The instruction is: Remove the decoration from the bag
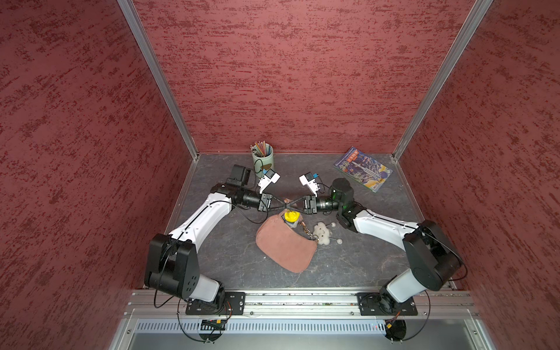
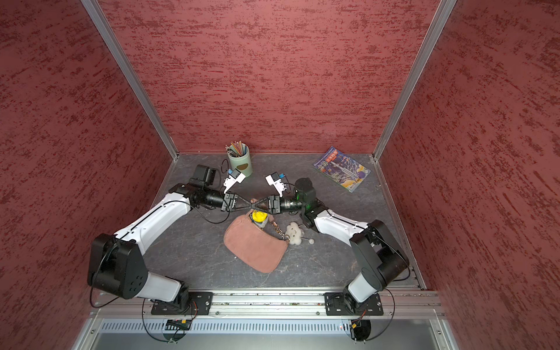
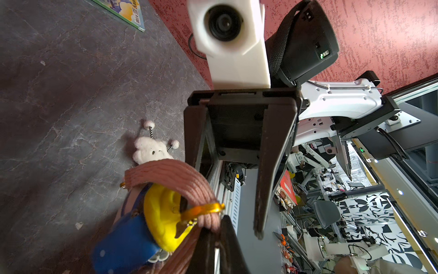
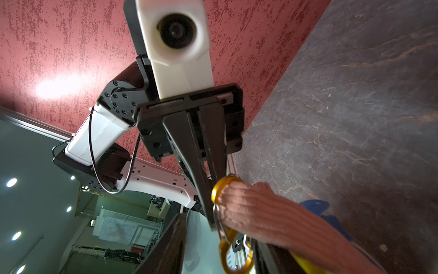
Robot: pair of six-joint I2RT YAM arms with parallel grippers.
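Note:
The pink bag (image 1: 285, 243) lies flat on the table, and its strap (image 4: 273, 214) arches up between the arms. A gold clasp (image 3: 203, 211) loops around the strap. A yellow-and-blue figure (image 3: 164, 214) hangs beside it, partly hidden by the strap. My left gripper is shut on the strap, beside the gold clasp. My right gripper (image 1: 291, 205) faces it from the other side, its fingers (image 3: 273, 169) spread apart around the clasp area without closing on anything. Blur hides the contact of its nearest finger. A white plush charm (image 1: 322, 234) lies beside the bag by a chain (image 1: 308, 229).
A pencil cup (image 1: 262, 157) stands at the back left, close behind the left arm. A colourful booklet (image 1: 364, 168) lies at the back right. Bare table (image 1: 373, 262) stretches to the right of the bag.

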